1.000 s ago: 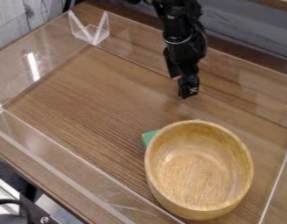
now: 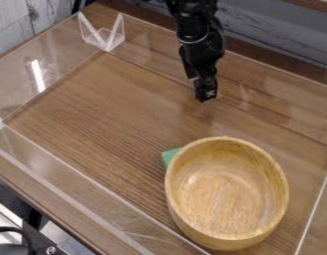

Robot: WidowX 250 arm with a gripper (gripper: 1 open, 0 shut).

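My black gripper (image 2: 202,84) reaches down from the top of the view over the back middle of the wooden tray floor. Its tips are low over the bare wood; whether they are apart is hard to make out, and no object shows at them. A large tan bowl (image 2: 226,194) sits at the front right, with a small green object (image 2: 170,156) at its upper left, partly hidden by it.
Clear plastic walls edge the wooden surface (image 2: 100,120), with a clear plastic bracket (image 2: 103,30) at the back left. The middle and left of the surface are free. A black cable lies at the bottom left, outside.
My gripper has shifted a little to the left and changed its angle slightly. The bowl and green object have not moved.
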